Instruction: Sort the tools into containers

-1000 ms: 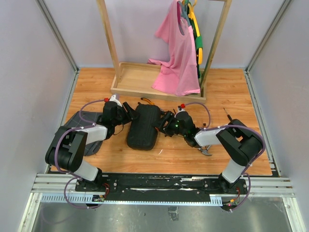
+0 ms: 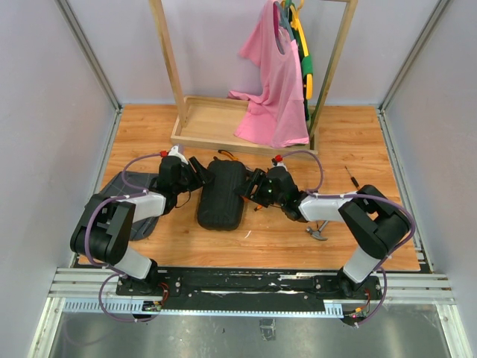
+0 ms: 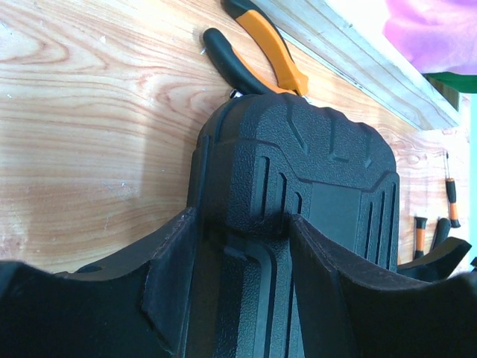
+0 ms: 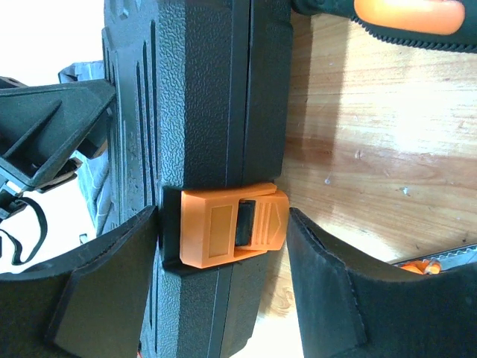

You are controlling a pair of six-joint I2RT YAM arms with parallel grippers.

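Observation:
A black hard tool case (image 2: 220,198) lies on the table between my arms. My left gripper is shut on the case's upper-left edge. My right gripper is at the right side, its fingers either side of the orange latch (image 4: 210,227), part open. Beyond the case's far end, orange-and-black pliers (image 3: 270,52) lie on the table. Small screwdrivers (image 3: 451,201) lie to the right, and a hammer (image 2: 317,233) rests near the right arm.
A wooden rack (image 2: 186,127) with a pink shirt (image 2: 272,104) and other garments stands at the back. A dark grey cloth (image 2: 145,227) lies under the left arm. Bare table shows in front of the case and at the far right.
The right arm has shifted very slightly at the case's side. The left arm and the case look nearly the same.

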